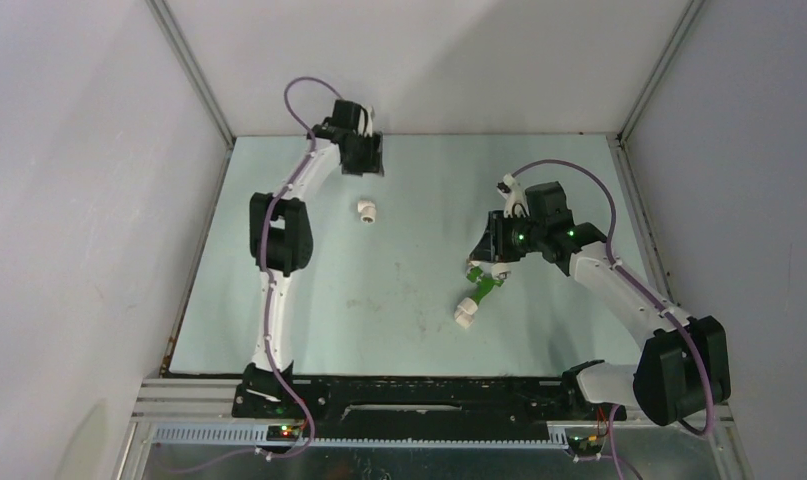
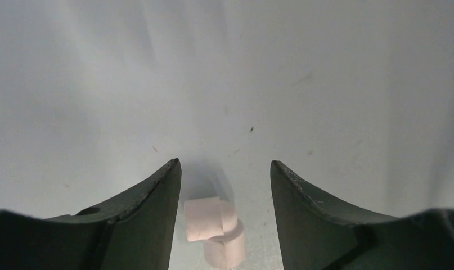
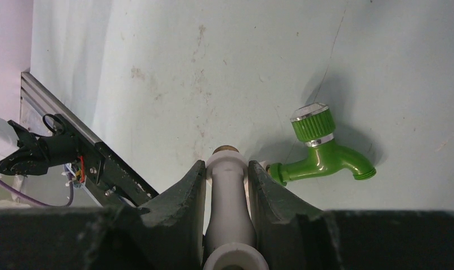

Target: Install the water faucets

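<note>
On the table's left half lies a small white elbow fitting (image 1: pixel 367 210), alone. My left gripper (image 1: pixel 363 168) is beyond it, near the back edge; in the left wrist view its fingers stand apart, and the fitting (image 2: pixel 205 219) shows lower down with nothing gripped. My right gripper (image 1: pixel 488 242) is shut on a white pipe fitting (image 3: pixel 228 208), with a finger against each side. Close to that pipe lies the green faucet (image 3: pixel 320 161), a white fitting (image 1: pixel 465 312) on its inlet end. The held pipe hides most of this joint in the right wrist view.
The table (image 1: pixel 409 330) is bare around these pieces, with faint stains at its middle. White walls close in the back and sides. A black base bar (image 1: pixel 429 393) runs along the front edge.
</note>
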